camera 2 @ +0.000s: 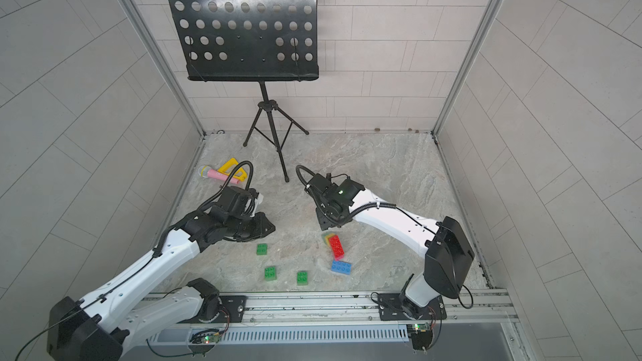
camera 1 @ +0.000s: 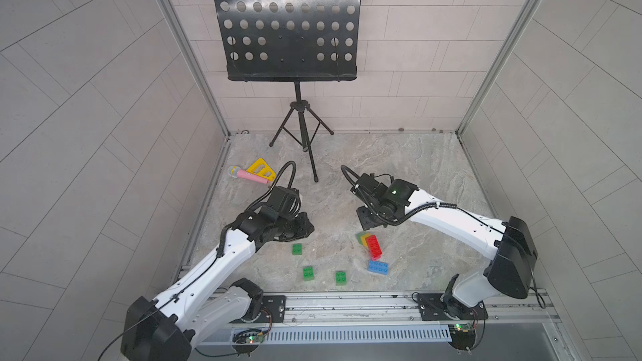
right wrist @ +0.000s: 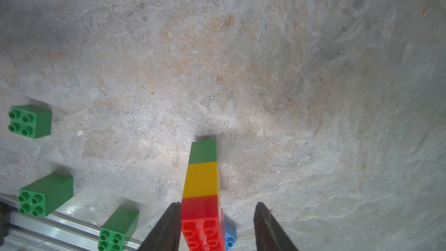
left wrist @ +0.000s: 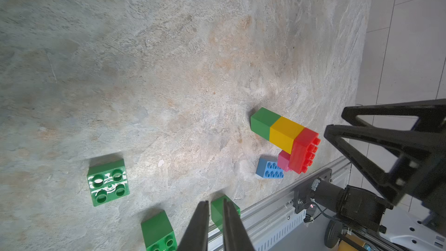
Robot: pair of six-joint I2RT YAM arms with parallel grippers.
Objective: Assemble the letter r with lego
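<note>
A stack stands on the floor: green brick (left wrist: pixel 264 121) at the bottom, yellow brick (left wrist: pixel 284 133) above it, red brick (camera 1: pixel 373 246) on top. A pink brick (left wrist: pixel 283 161) shows under the red one's overhang. My right gripper is open, apart from the stack and just behind it in the top views; the red top lines up between its fingers in the right wrist view. Left of the stack, my left gripper hangs above the floor, its fingers parted by a narrow gap with nothing held.
Loose green bricks lie in front: one (camera 1: pixel 297 248) near the left gripper, another (camera 1: pixel 308 272) and a third (camera 1: pixel 341 277) nearer the rail. A blue brick (camera 1: pixel 378 266) is close to the stack. Behind stand a music stand (camera 1: pixel 297 103) and a pink toy microphone (camera 1: pixel 252 176). Mid-floor is clear.
</note>
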